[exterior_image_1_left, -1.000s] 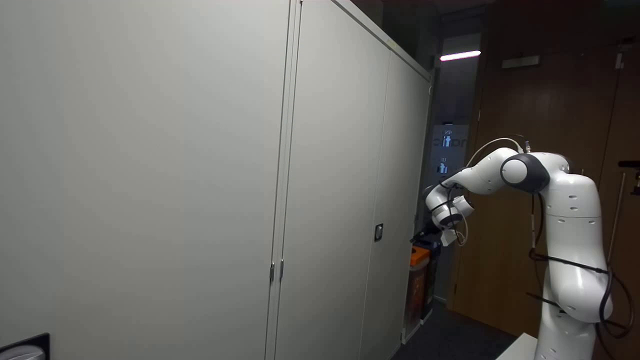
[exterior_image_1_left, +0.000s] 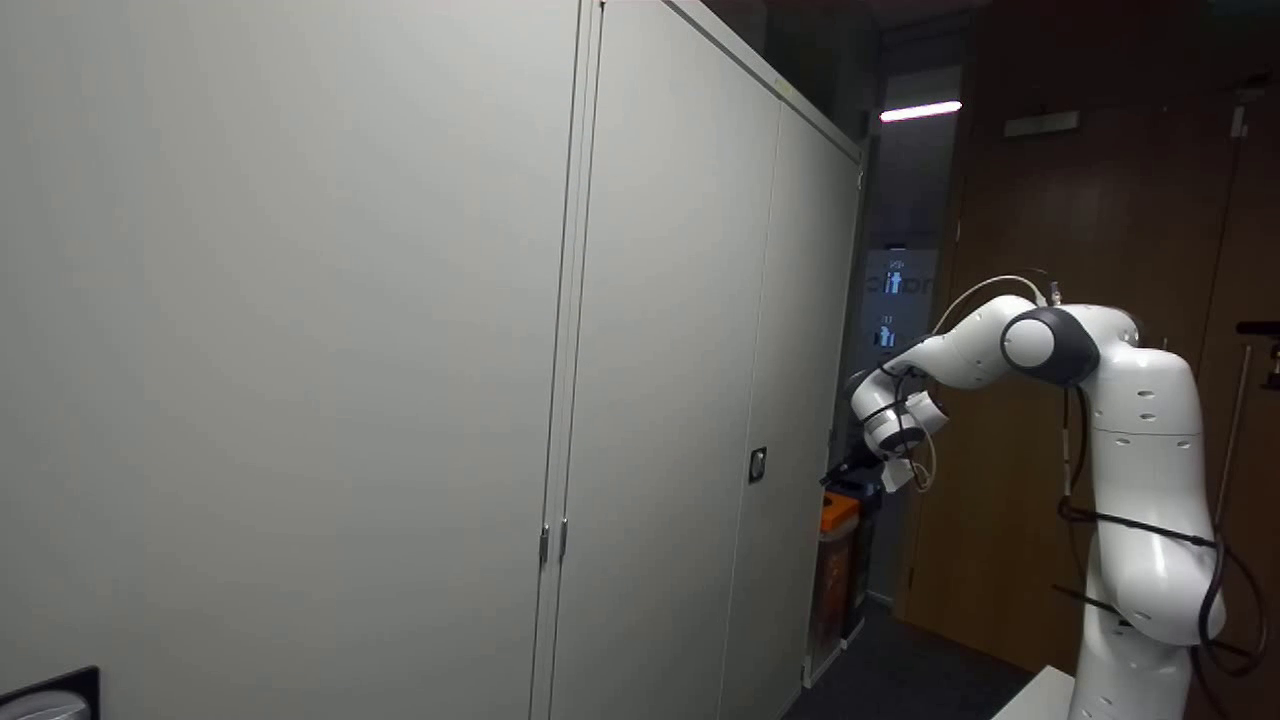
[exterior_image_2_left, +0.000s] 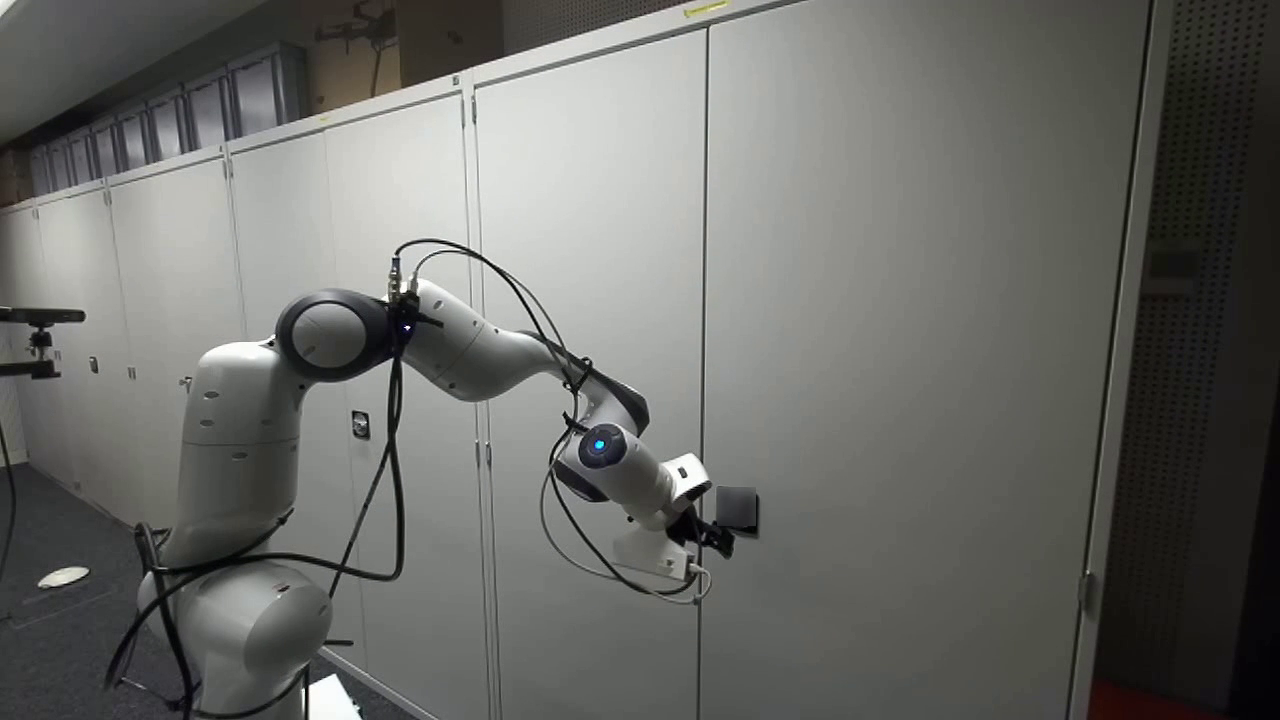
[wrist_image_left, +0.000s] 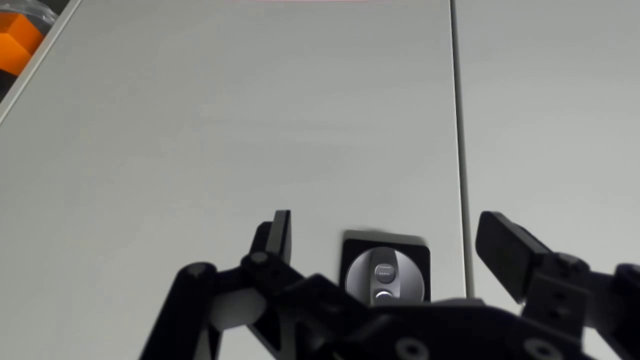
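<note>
A grey cabinet door (wrist_image_left: 240, 120) fills most of the wrist view, all its doors closed as far as I see. On it sits a square black latch plate with a round silver handle (wrist_image_left: 358, 279), low in the wrist view and partly hidden by the gripper body. My gripper is open, its two fingers wide apart to either side of the handle in that view, with nothing held. In exterior view 2 the gripper (exterior_image_2_left: 717, 540) hangs just in front of and below the dark latch plate (exterior_image_2_left: 737, 509); whether it touches the door cannot be told. The handle (exterior_image_1_left: 757, 464) shows clearly in exterior view 1.
A narrow vertical seam (wrist_image_left: 459, 132) runs between two doors left of the handle. An orange-topped bin (exterior_image_1_left: 840, 511) stands past the cabinet's end. Cables (exterior_image_2_left: 547, 480) hang loosely around the arm. The space before the cabinet is free.
</note>
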